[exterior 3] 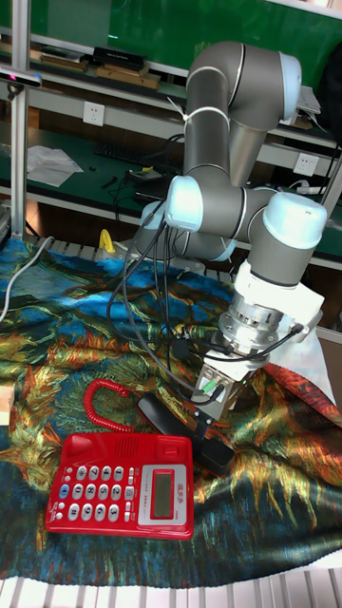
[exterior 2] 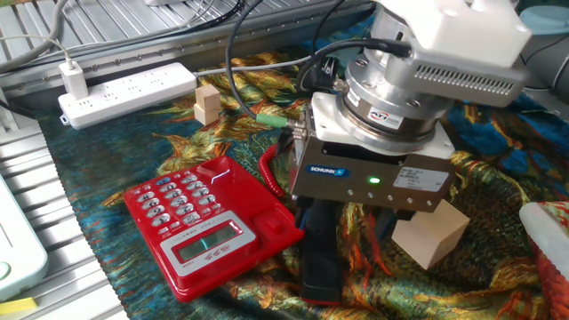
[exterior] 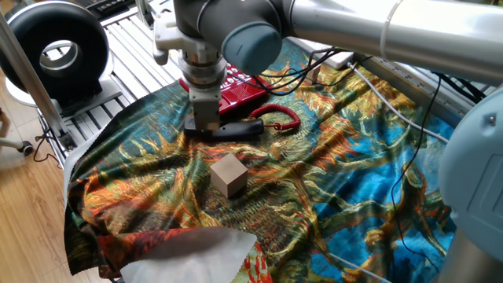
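Note:
A black telephone handset (exterior: 240,131) lies on the patterned cloth beside the red telephone (exterior 2: 200,218), joined to it by a coiled red cord (exterior: 284,118). My gripper (exterior: 207,128) points down at the handset, over the part nearer its left end in exterior view 1. In exterior view 2 the gripper's body covers part of the handset (exterior 2: 321,258). Exterior view 3 has a dark finger (exterior 3: 201,426) low against the handset (exterior 3: 213,455). The spacing of the fingers is not clear, nor is whether they touch the handset.
A wooden cube (exterior: 229,175) sits on the cloth near the gripper. Small wooden blocks (exterior 2: 206,105) and a white power strip (exterior 2: 129,96) stand behind the telephone. Loose cables hang around the arm. Wrinkled cloth (exterior: 338,181) lies open to the right.

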